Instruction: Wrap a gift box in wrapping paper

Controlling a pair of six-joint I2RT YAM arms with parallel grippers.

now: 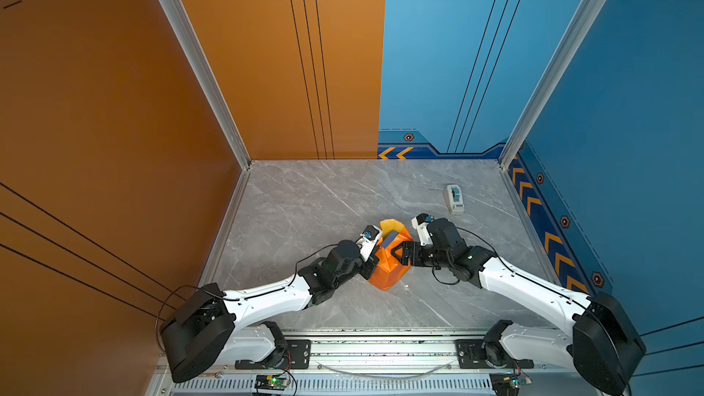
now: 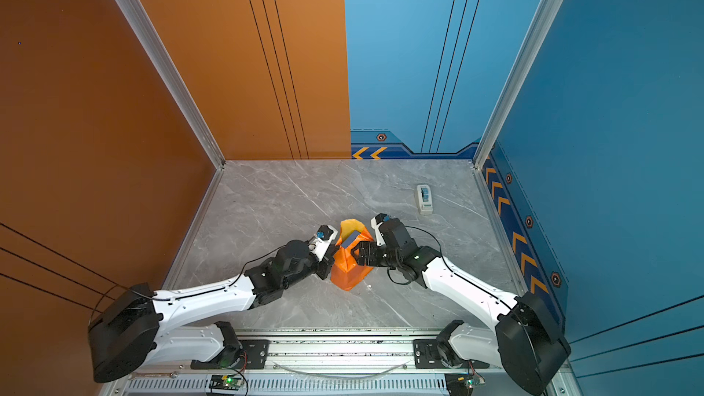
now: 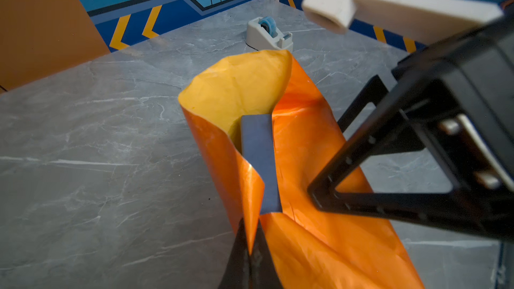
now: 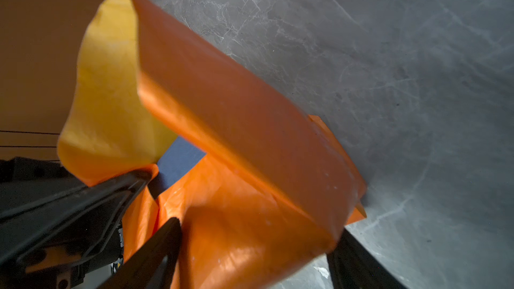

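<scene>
The gift box, a dark blue-grey block (image 3: 259, 160), is partly covered by orange wrapping paper (image 3: 316, 155) with a yellow inner side. Its upper end shows between the folds; the paper hides the rest. At the left edge, a fold of the paper tapers down between the closed fingertips of my left gripper. Opposite it, my right gripper has its fingers part open, one on each side of the orange package. Whether both right fingers press on the package cannot be told. In the top left view the wrapped box (image 1: 388, 271) sits between both grippers.
A white tape dispenser (image 1: 454, 198) with blue tape stands at the back right of the grey table. Both grippers crowd close around the package. The table's back left area is clear.
</scene>
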